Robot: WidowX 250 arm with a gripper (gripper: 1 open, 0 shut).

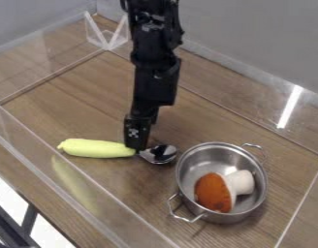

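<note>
The black gripper point(140, 141) reaches down at the centre, its tips low over the right end of a pale yellow item point(94, 147) lying on the wooden surface. A shiny metal piece point(159, 154) lies just right of the tips. Whether the fingers are open or shut on anything cannot be made out. A steel pot point(189, 174) with two handles stands at the lower right, holding a toy mushroom with an orange-brown cap point(213, 194) and a white stem point(240, 181).
A clear corner brace stands at the back left. Clear walls edge the wooden surface at the left and back. Bare wood lies left of and behind the gripper and right of the pot.
</note>
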